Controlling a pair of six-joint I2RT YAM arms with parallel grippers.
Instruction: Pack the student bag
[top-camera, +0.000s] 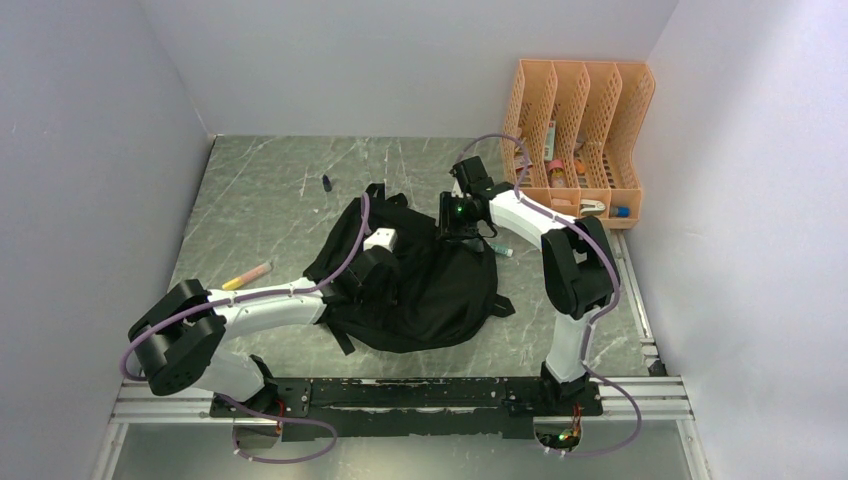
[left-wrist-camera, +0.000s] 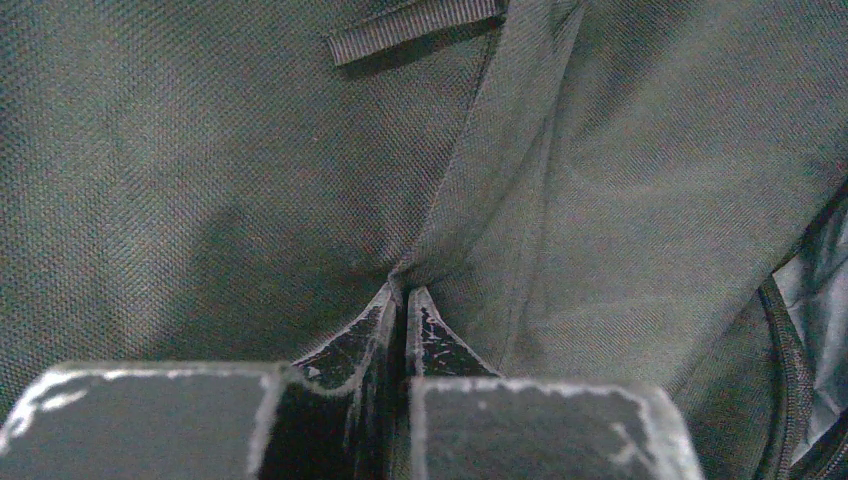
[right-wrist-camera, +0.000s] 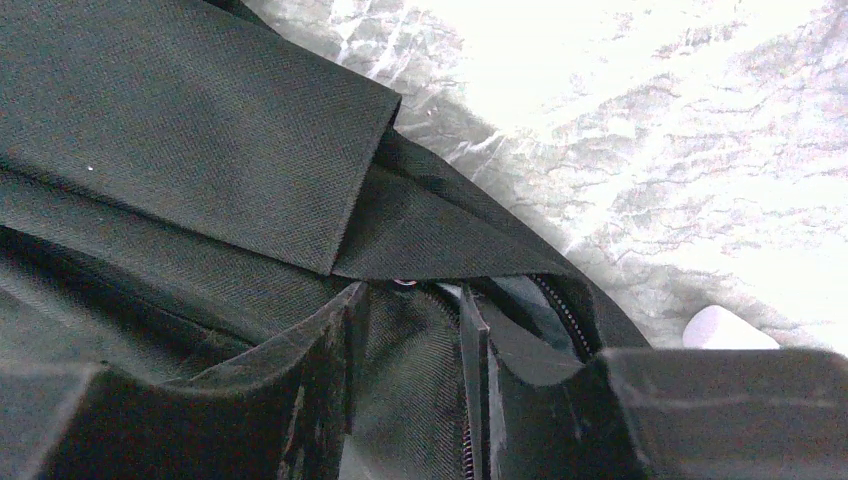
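Observation:
A black bag lies on the table beneath both arms. In the left wrist view, my left gripper is shut on a pinched fold of the bag's dark fabric. At the bag's far right edge, in the top view, is my right gripper. Its fingers stand apart in the right wrist view, over the bag's opening, where a zipper and a small shiny zipper part show under a fabric flap. Nothing is clearly held between them.
An orange compartment rack with stationery stands at the back right. A yellow-orange tube and a small dark item lie left on the table. A green-capped bottle lies beside the bag's right edge.

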